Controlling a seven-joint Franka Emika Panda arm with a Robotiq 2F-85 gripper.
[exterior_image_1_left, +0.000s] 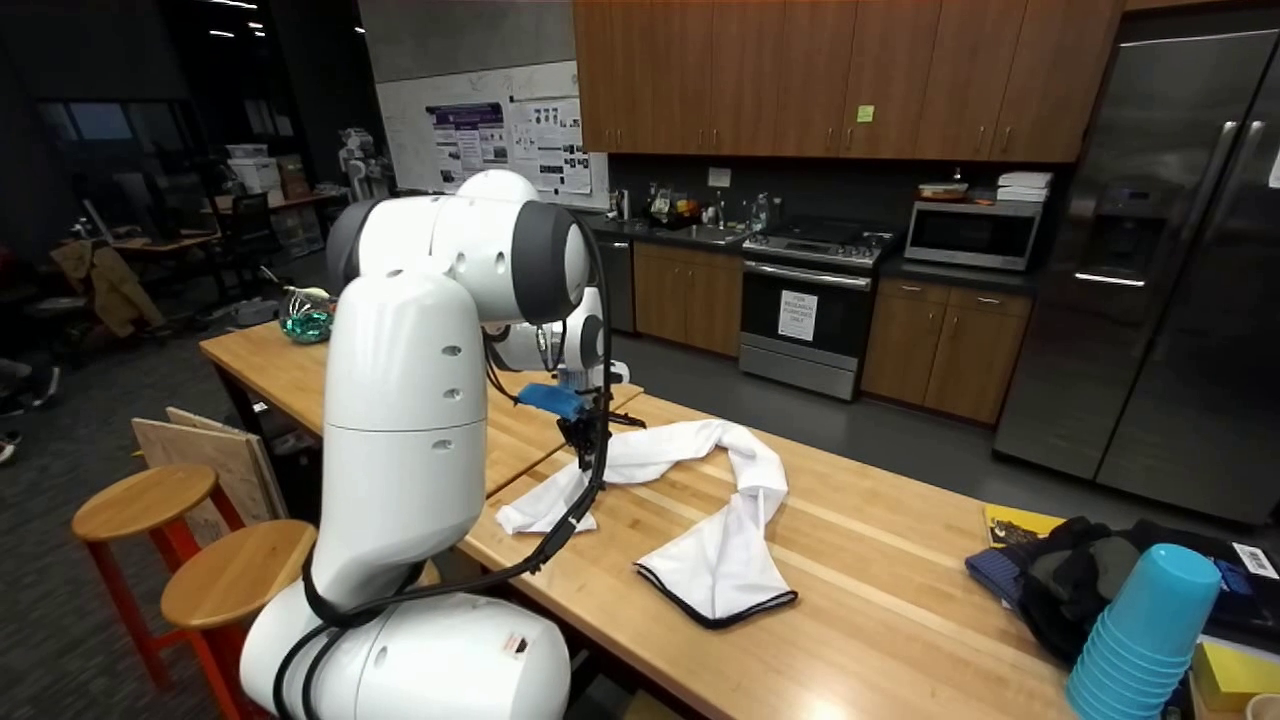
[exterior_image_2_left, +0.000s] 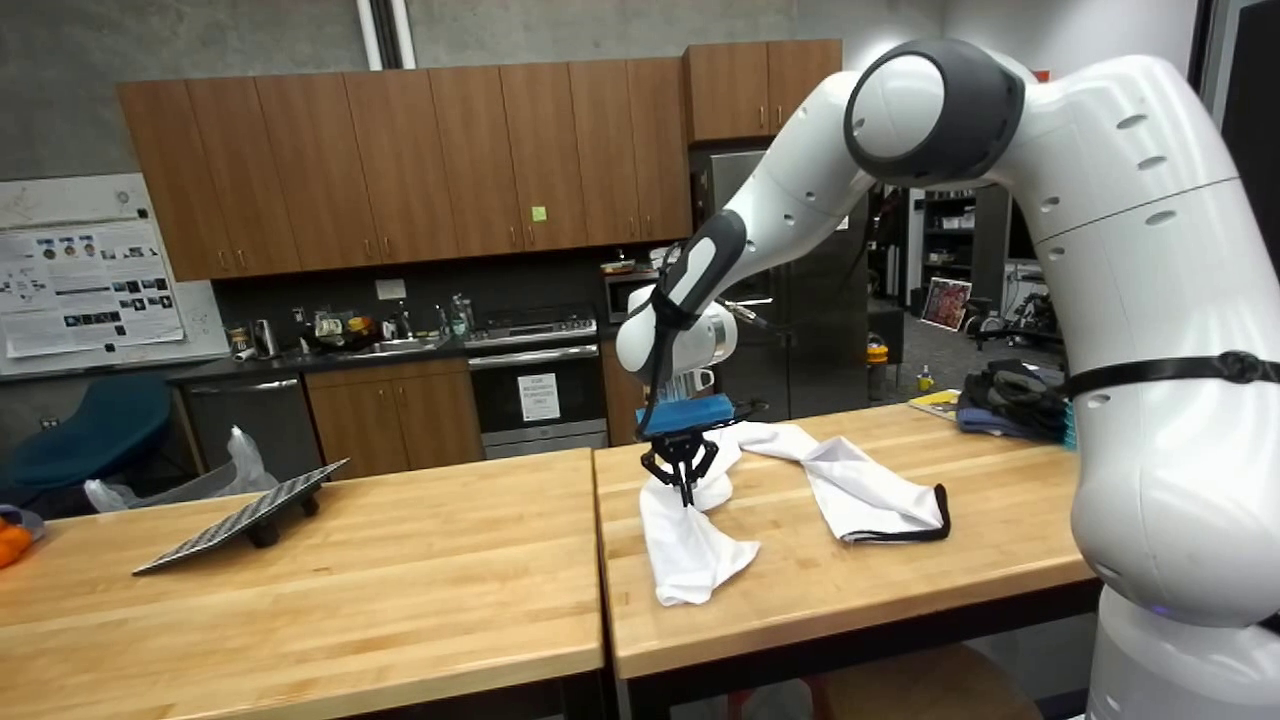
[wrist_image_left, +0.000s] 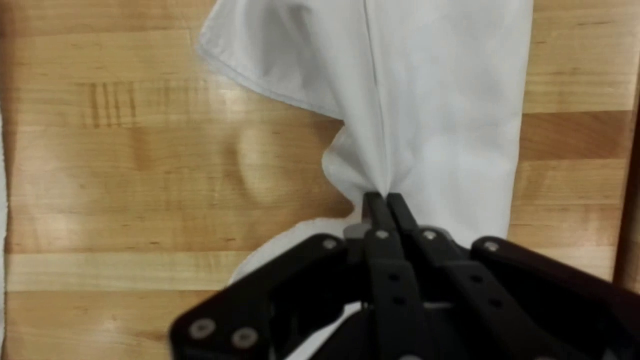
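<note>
A long white cloth lies bent in an arch across the wooden table, its black-edged end (exterior_image_1_left: 716, 564) towards the front and its other end (exterior_image_2_left: 692, 554) near the seam between the tables. My gripper is shut on a pinched fold of that white cloth (wrist_image_left: 462, 108), which gathers into creases at the fingertips. In the second exterior view the gripper (exterior_image_2_left: 684, 498) points down over the cloth, close above the tabletop. How high the pinched part stands off the table I cannot tell.
Stacked blue cups (exterior_image_1_left: 1140, 636) and dark clothing (exterior_image_1_left: 1068, 570) occupy the table's right end. On the adjoining table lies a tilted grey panel (exterior_image_2_left: 246, 518). The table between the black-edged end and the cups is bare.
</note>
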